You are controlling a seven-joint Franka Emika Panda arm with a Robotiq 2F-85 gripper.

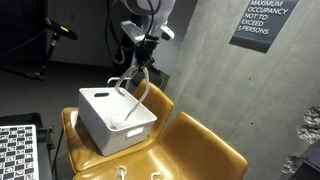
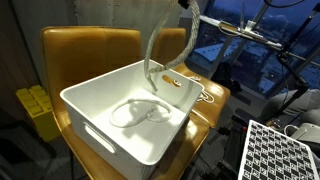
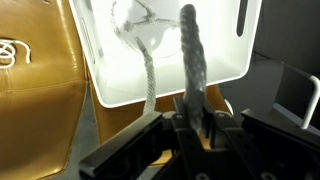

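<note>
A pale rope hangs from my gripper, which is shut on it above the white bin. In exterior view 2, part of the rope lies in a loose loop on the bin's floor. From the wrist, the held rope rises close to the camera between the fingers, and another strand crosses the bin's near rim. The bin stands on a tan leather seat. In exterior view 2 my gripper is out of the frame at the top.
Tan chairs stand in a row beside the bin. Small white cords lie on the neighbouring seat. A black-and-white checkered board stands nearby, and a yellow block stack is at the left.
</note>
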